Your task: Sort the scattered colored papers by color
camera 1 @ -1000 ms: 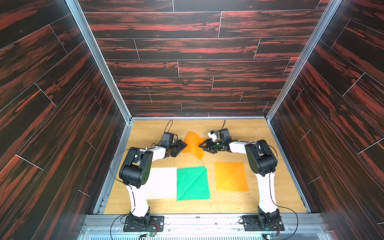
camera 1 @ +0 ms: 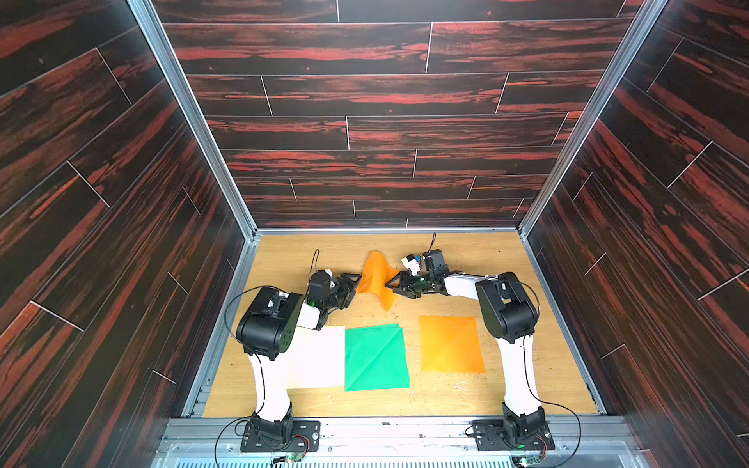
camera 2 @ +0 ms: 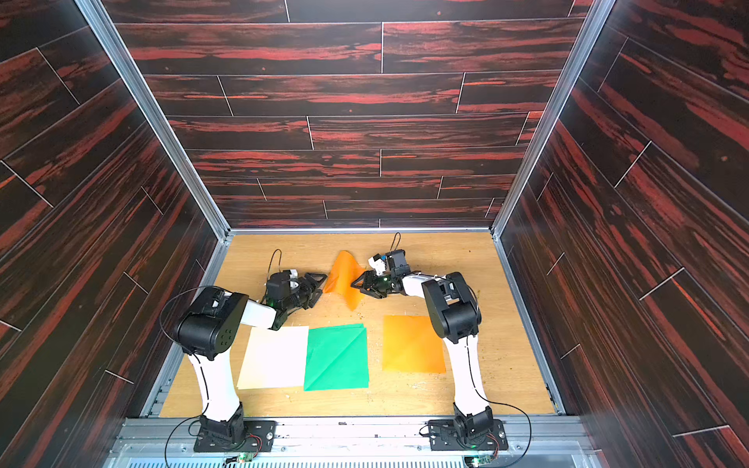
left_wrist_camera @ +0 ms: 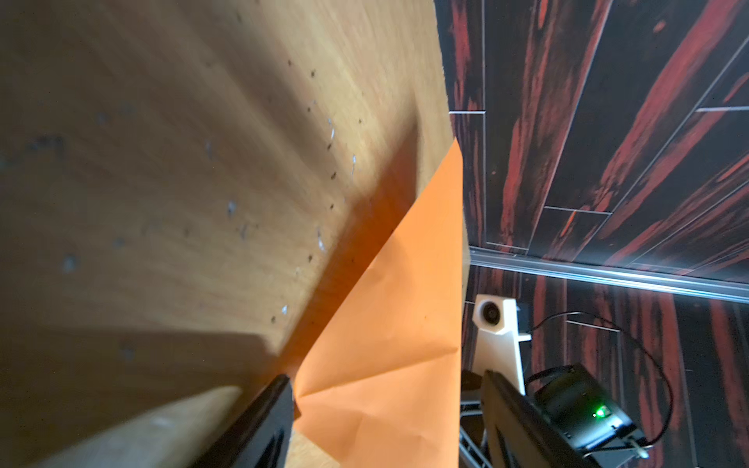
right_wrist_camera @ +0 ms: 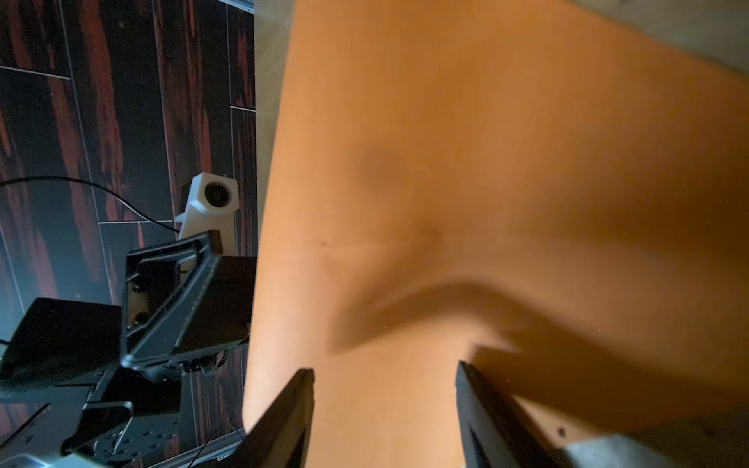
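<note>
A creased orange sheet (camera 1: 377, 273) is bent up in the middle of the table between my grippers, in the left wrist view (left_wrist_camera: 390, 327) rising off the wood. My left gripper is open, with the sheet's near edge lying between and beyond its fingers. On the sheet's right edge my right gripper has its fingers apart over the paper; whether they touch it I cannot tell. Nearer the front lie a white stack (camera 2: 269, 358), a green stack (camera 1: 374, 358) and a flat orange stack (camera 1: 451, 343).
The table (camera 1: 530, 374) is bare at the back corners and along the right side. Dark panelled walls enclose it on the back and sides.
My left gripper has drawn back slightly toward the left front. The loose orange sheet has shifted and stands more bent, its top a little farther back.
</note>
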